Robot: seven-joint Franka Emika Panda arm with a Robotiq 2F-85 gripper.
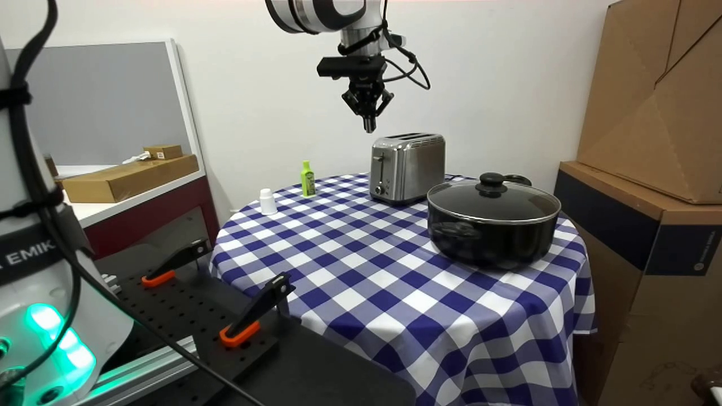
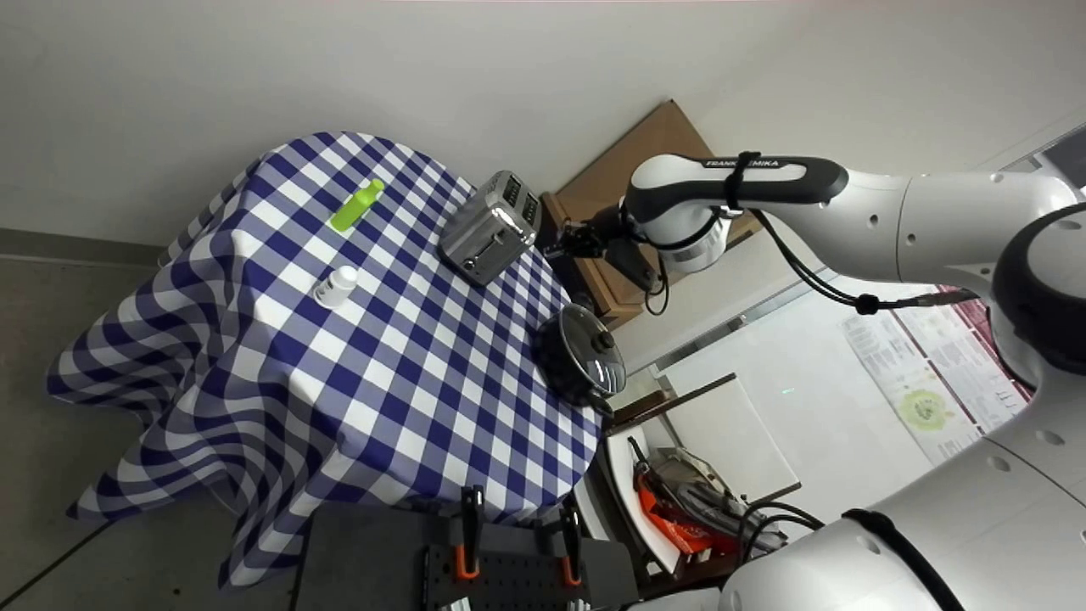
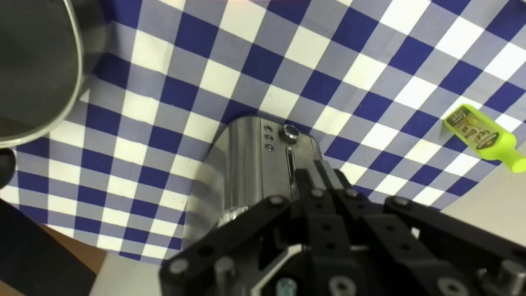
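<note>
A silver toaster (image 1: 408, 169) stands upright at the back of the checkered table, its slots on top and its lever side facing left in exterior view 1. My gripper (image 1: 369, 126) hangs just above the toaster's lever end, pointing down, shut with nothing visible between its fingers. From the wrist, the gripper overlaps the toaster's front panel (image 3: 276, 163), hiding the lever itself. The knob (image 3: 289, 133) and small buttons beyond the fingertips stay visible. No contact between fingers and toaster shows.
A lidded black pot (image 1: 492, 226) sits right of the toaster. To its left are a green bottle (image 1: 308, 180) and a white bottle (image 1: 268, 202). Cardboard boxes (image 1: 636, 284) crowd the right side. The tablecloth's (image 1: 338, 264) middle is clear.
</note>
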